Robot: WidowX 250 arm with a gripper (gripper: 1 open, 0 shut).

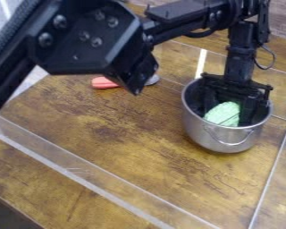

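Observation:
A steel pot (217, 134) with a wire handle stands on the right side of the wooden table. A pale green object (223, 114) lies inside it. My gripper (232, 100) reaches down into the back of the pot from above, its fingers around the top of the green object or close to it; the dark fingertips are hard to make out, so its hold is unclear.
A red-handled utensil (104, 82) lies at the back, left of the pot, partly behind the arm. Pale tape lines cross the table. The front and left of the table are clear.

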